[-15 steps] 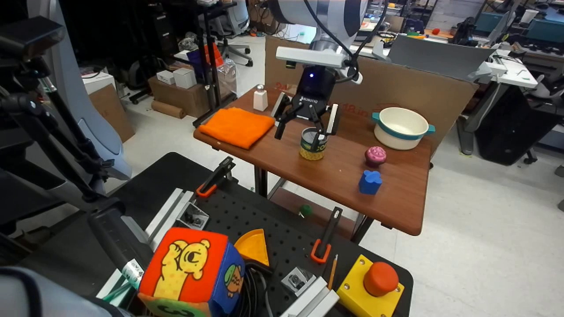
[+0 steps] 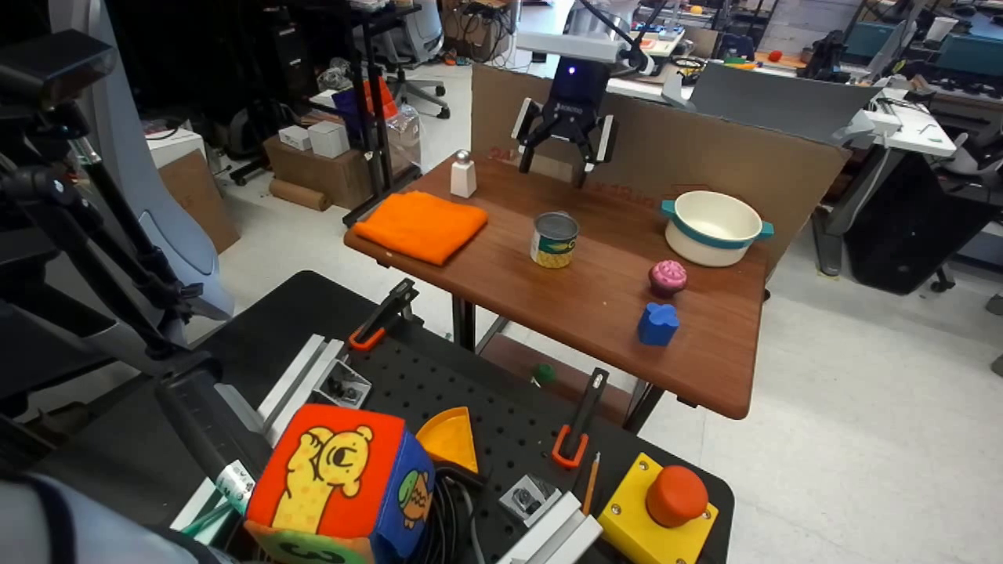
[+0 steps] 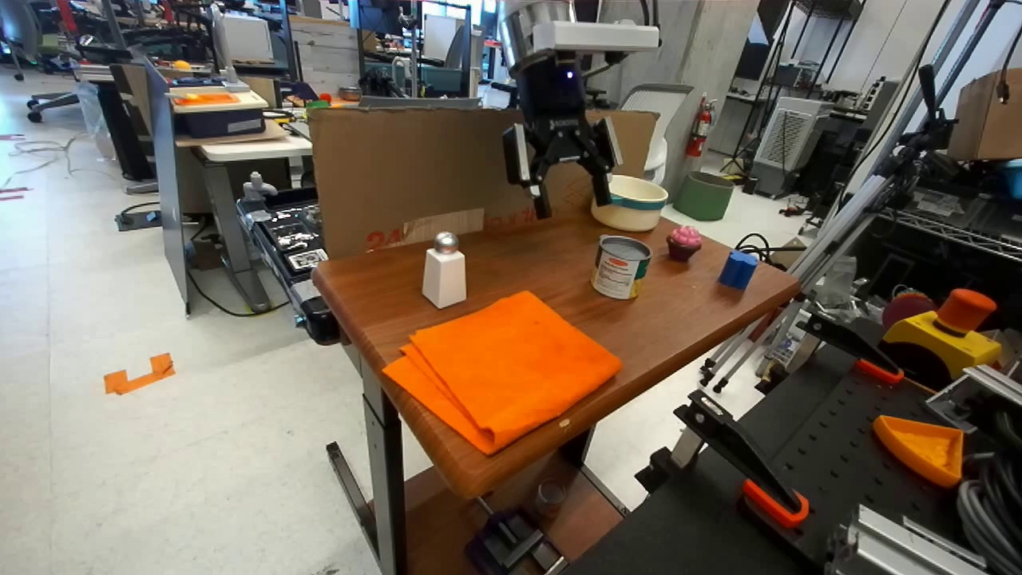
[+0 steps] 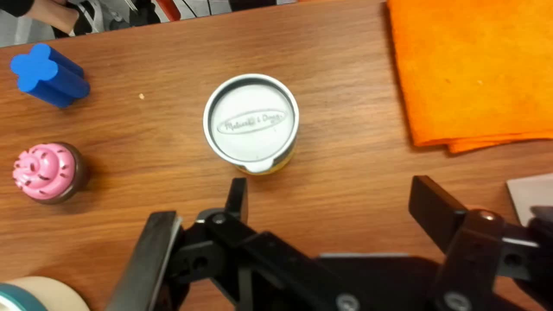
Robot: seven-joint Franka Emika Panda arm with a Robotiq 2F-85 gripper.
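Observation:
My gripper (image 2: 552, 174) hangs open over the back part of the wooden table, with nothing between its fingers. In front of it a can (image 2: 555, 241) with a yellow and green label stands upright, apart from the fingers. From the wrist view, the can's silver lid (image 4: 251, 122) lies beyond the left fingertip. An orange folded cloth (image 3: 512, 364) is spread at one end of the table, with a white shaker (image 3: 445, 275) with a silver top standing close to it.
Towards the other end are a cream pot (image 2: 711, 229) with teal handles, a pink-topped cupcake (image 2: 668, 277) and a blue flower-shaped block (image 2: 658, 324). A cardboard panel (image 3: 412, 172) rises along the table's back edge. Bare wood surrounds the can.
My gripper has moved up and back, away from the can, and remains open. The can now stands slightly farther back on the table.

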